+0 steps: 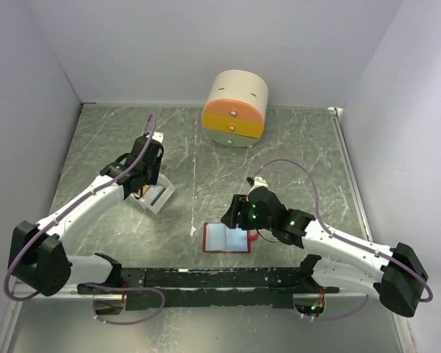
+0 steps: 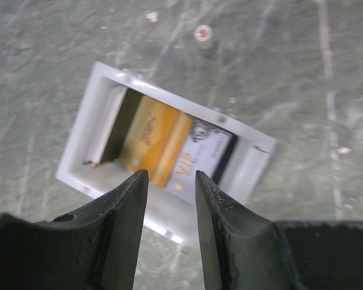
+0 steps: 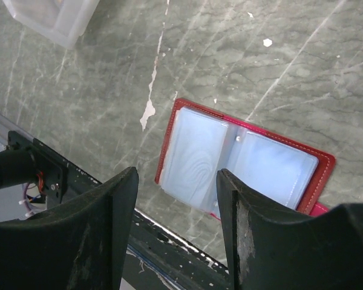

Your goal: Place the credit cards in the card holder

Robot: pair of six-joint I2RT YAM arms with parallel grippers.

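In the left wrist view, several cards lie in a white drawer-like tray (image 2: 85, 127): an orange card (image 2: 150, 130), a black-and-white card (image 2: 199, 154) beside it, and a dark one at the left side. My left gripper hovers over the tray, its fingers parted and nothing between them; in the top view the arm covers much of the tray. The card holder (image 3: 324, 175), red-edged with pale clear pockets, lies spread flat on the table. Above its right part my right gripper stands open and empty.
At the back stands a rounded cabinet (image 1: 235, 110) with coloured drawers. A small round knob (image 2: 203, 32) sits beside the tray. The marble table between tray and cabinet is clear.
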